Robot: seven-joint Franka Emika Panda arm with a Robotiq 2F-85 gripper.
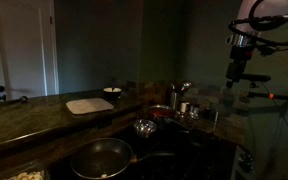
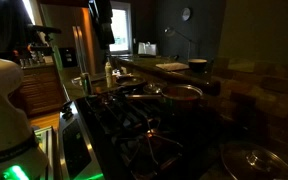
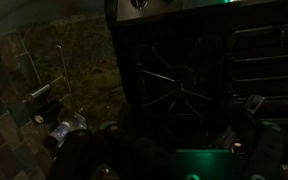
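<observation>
High on the right in exterior view 1, my gripper [image 1: 234,77] hangs above the stove side, clear of the cookware. The lighting is too dim to show whether its fingers are apart. In exterior view 2 the dark gripper body [image 2: 102,25] is near the top left. The wrist view looks down on black stove grates [image 3: 174,88], with dark gripper parts along the bottom edge. A black frying pan [image 1: 102,157] lies in front, and a shiny metal bowl [image 1: 144,128] sits behind it. Farther back stands a red pot [image 1: 161,112].
A pale board [image 1: 88,105] and a small bowl [image 1: 112,91] rest on the raised counter [image 1: 34,120]. A container of pale pieces [image 1: 29,175] is cut off at the bottom left. In exterior view 2 a round lid or pan [image 2: 259,162] lies at right. Several grates [image 2: 149,140] look bare.
</observation>
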